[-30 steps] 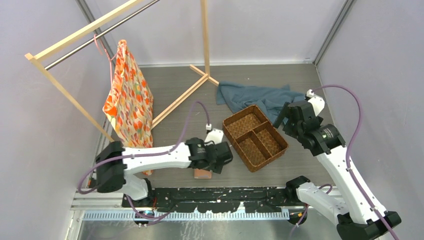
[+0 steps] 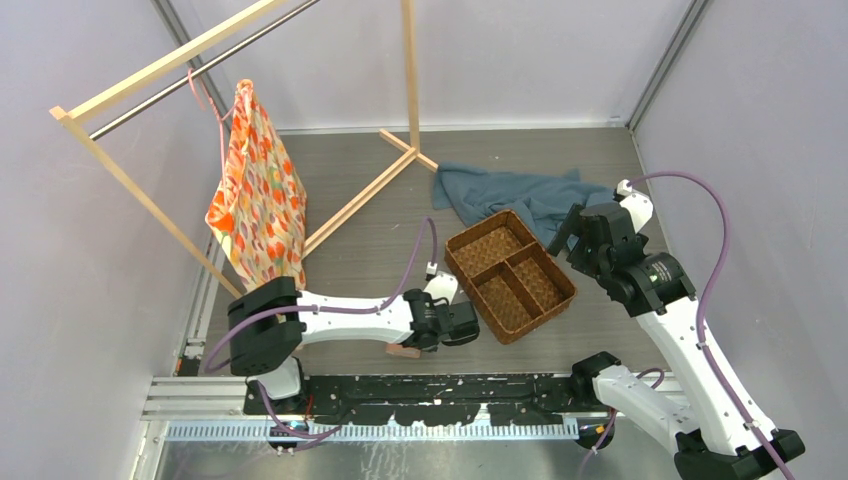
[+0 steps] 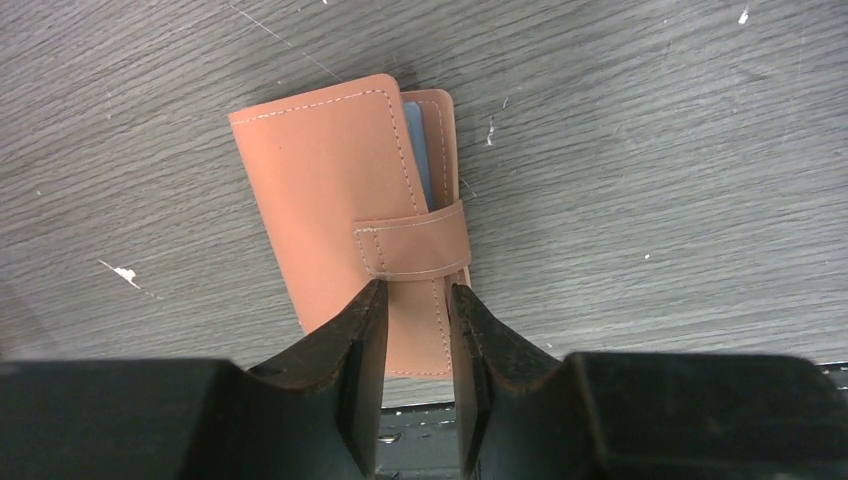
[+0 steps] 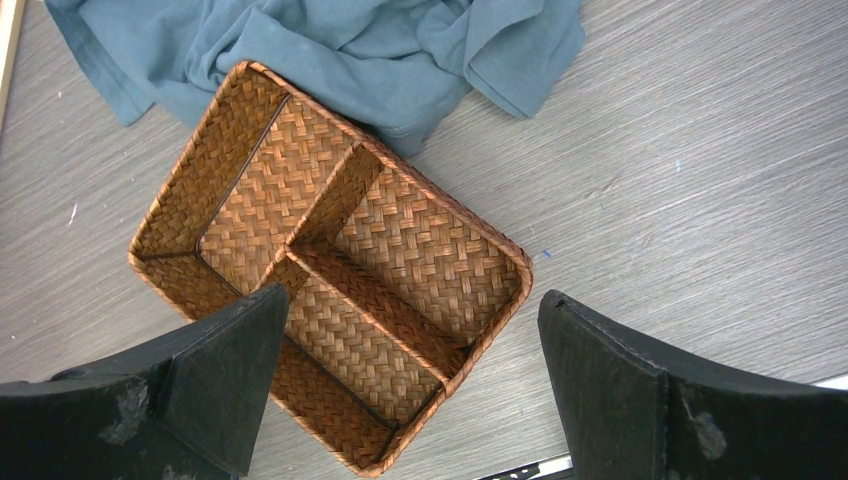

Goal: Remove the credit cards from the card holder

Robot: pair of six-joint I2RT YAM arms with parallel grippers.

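Note:
A tan leather card holder (image 3: pixel 310 190) lies on the grey floor, mostly hidden under my left arm in the top view. Its strap (image 3: pixel 415 242) is closed over the flap, with a blue-grey edge (image 3: pixel 418 150) showing inside. My left gripper is part open, its fingertips low at the holder's lower right portion, just below the strap; whether they touch it is unclear. My right gripper hangs open above the basket area, nothing between its fingers.
A woven three-compartment basket (image 2: pixel 512 330) sits right of my left gripper, with a blue cloth (image 2: pixel 505 185) behind it. A wooden rack (image 2: pixel 150 75) with a patterned hanging bag (image 2: pixel 255 200) stands at the left. Floor is clear at centre.
The left arm has moved toward the right and slightly down in the top view, over the card holder. The right arm is nearly unchanged.

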